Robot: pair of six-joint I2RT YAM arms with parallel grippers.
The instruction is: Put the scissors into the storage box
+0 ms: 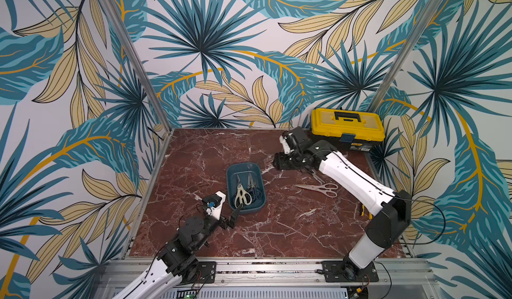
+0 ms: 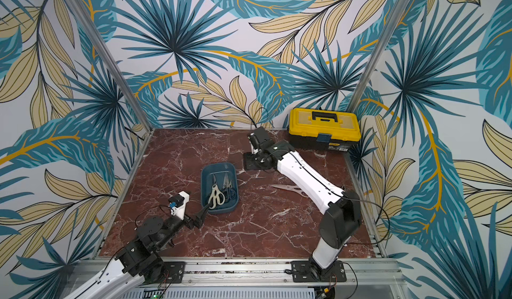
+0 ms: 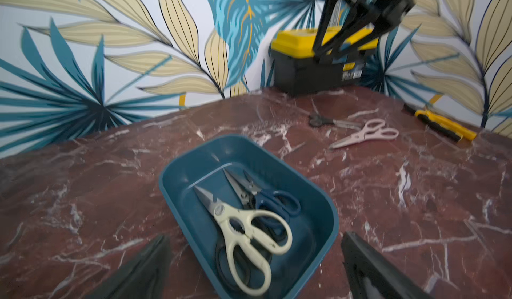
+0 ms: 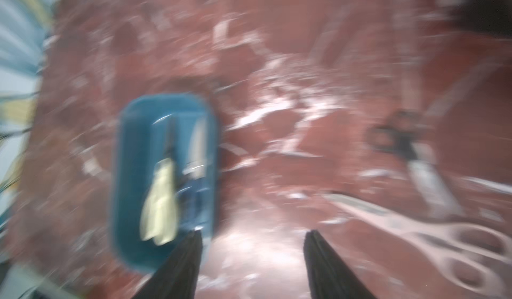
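Note:
The blue storage box (image 1: 231, 184) holds several scissors, cream-handled scissors (image 3: 242, 235) on top of blue- and dark-handled ones. My left gripper (image 1: 229, 216) is low at the box's near-left, open and empty. My right gripper (image 1: 288, 160) hangs open and empty right of and behind the box, blurred in its wrist view. On the table right of the box lie pink scissors (image 3: 362, 136) and dark-handled scissors (image 3: 322, 120).
A yellow-and-black toolbox (image 1: 346, 128) stands at the back right. A yellow-and-black tool (image 3: 448, 125) lies at the right edge. The marble table (image 1: 181, 160) is clear left of the box.

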